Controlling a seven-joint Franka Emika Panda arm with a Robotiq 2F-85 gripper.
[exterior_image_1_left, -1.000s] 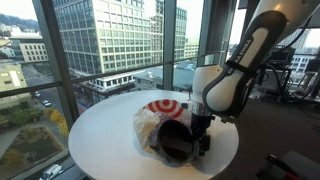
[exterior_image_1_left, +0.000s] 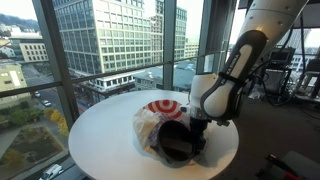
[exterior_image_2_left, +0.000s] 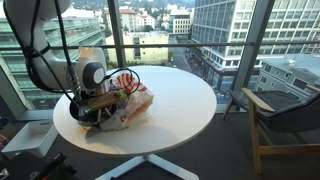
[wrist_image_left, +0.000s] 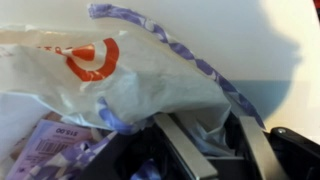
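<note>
A crumpled white plastic bag (wrist_image_left: 130, 75) with an orange-red print and a purple-patterned strip along its edge fills much of the wrist view. Printed packaging (wrist_image_left: 50, 145) shows beneath it. In exterior view 2 the bag (exterior_image_2_left: 135, 106) lies on the round white table, right beside my gripper (exterior_image_2_left: 97, 108). My gripper points down at the bag's edge, its fingers apart with bag film showing between them. Whether they press on the film is hard to tell. From exterior view 1, a dark round opening (exterior_image_1_left: 174, 142) faces the camera near the bag.
A red-and-white ringed print shows on the bag. The round white table (exterior_image_1_left: 100, 130) is clear on its far side from the arm. A wooden chair (exterior_image_2_left: 275, 105) stands past the table, by tall windows.
My gripper has come slightly lower and tilted a little over the table's near side. The bag and the dark opening stay nearly in place.
</note>
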